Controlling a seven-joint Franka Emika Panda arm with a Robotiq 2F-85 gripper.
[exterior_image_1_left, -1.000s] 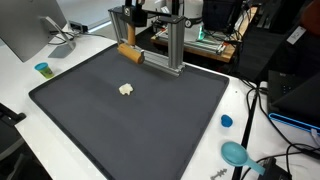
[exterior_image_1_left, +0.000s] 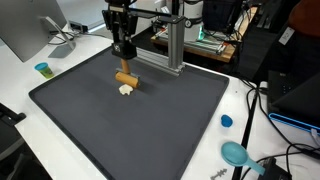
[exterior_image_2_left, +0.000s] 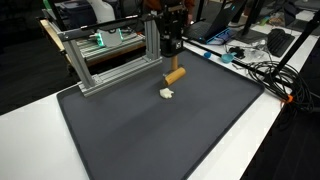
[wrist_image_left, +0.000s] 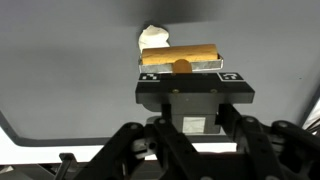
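My gripper (exterior_image_1_left: 124, 50) is shut on the handle of a wooden mallet (exterior_image_1_left: 127, 79), which hangs head down with its handle roughly upright. In the second exterior view, the orange-brown mallet head (exterior_image_2_left: 175, 76) is low over the dark board; whether it touches the surface I cannot tell. Close beside it lies a small, white, lumpy piece (exterior_image_2_left: 166, 94). From the wrist, the white piece (wrist_image_left: 153, 38) shows just beyond the left part of the wooden head (wrist_image_left: 190, 53). The gripper's dark fingers (wrist_image_left: 160, 88) cover much of the handle.
A silver metal frame (exterior_image_2_left: 122, 73) stands at the board's back edge. The dark board (exterior_image_1_left: 130, 130) is otherwise bare towards the front. A green-and-blue cup (exterior_image_1_left: 43, 70) stands off its left side; a light-blue ladle-like item (exterior_image_1_left: 237, 155) and a blue lid (exterior_image_1_left: 226, 121) lie to the right.
The mallet, held throughout, has come down from near the metal frame and shifted towards the white piece. The white piece has stayed where it was.
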